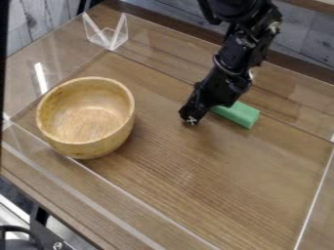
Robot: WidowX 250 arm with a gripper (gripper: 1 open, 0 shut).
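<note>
The black robot arm reaches down from the top right to the middle of the wooden table, where its gripper (193, 113) is low over the surface and looks shut; whether anything is between its fingers is hard to tell. A green block (237, 114) lies just right of the gripper, partly behind the arm. A large tan bowl (86, 119) sits to the left, apart from the gripper.
A small clear object (107, 31) stands at the back left. The front and right of the table (196, 195) are clear. Dark clutter lies beyond the left edge.
</note>
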